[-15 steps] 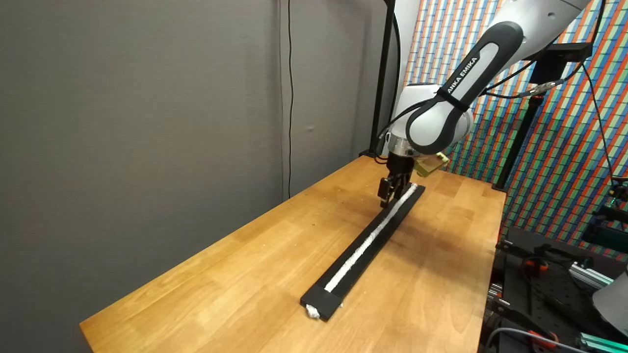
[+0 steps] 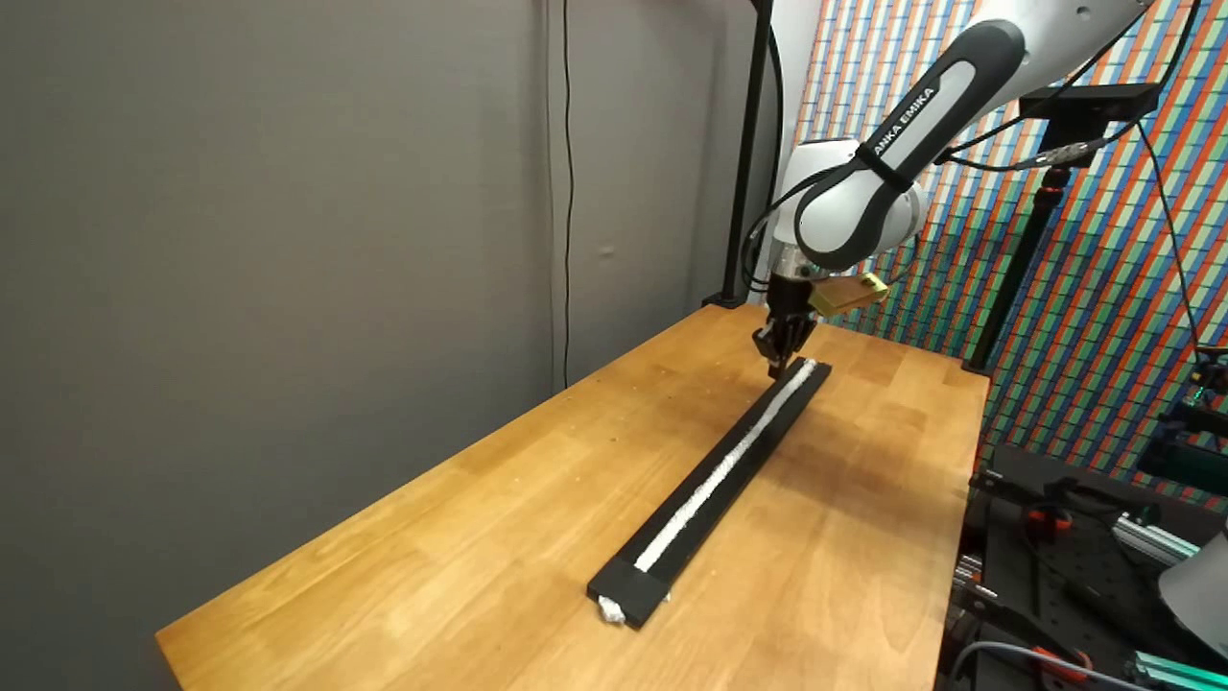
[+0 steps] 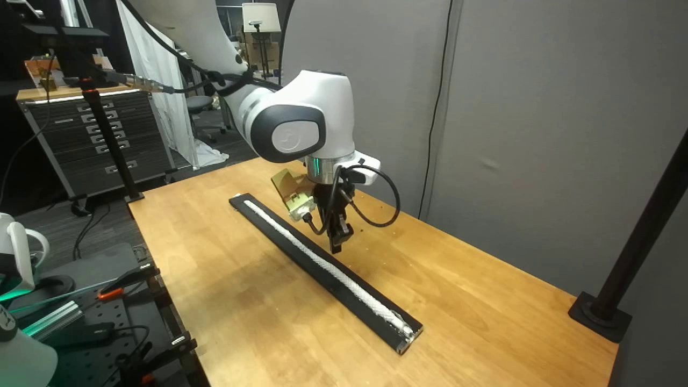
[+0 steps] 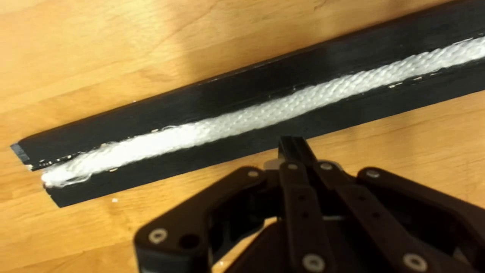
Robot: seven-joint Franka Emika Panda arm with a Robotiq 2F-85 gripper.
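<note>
A white braided rope (image 4: 254,119) lies along the groove of a long black channel (image 4: 182,105) on the wooden table. Its frayed end (image 4: 68,173) reaches the channel's open end in the wrist view. In the second exterior view the rope (image 3: 322,263) runs nearly the channel's whole length. My gripper is shut, with nothing visible between its fingers. It hangs above the table beside the channel's long edge, apart from the rope; the first exterior view has the gripper (image 2: 777,370) near the channel's far end.
Bare tabletop (image 2: 460,541) surrounds the channel on both sides. A grey wall (image 2: 345,230) borders one long side of the table. Black poles (image 3: 635,238) stand at its corners, and a black cart with tools (image 3: 103,322) sits along the other side.
My gripper has risen and moved slightly away toward the far end of the channel. Rope and channel have stayed put.
</note>
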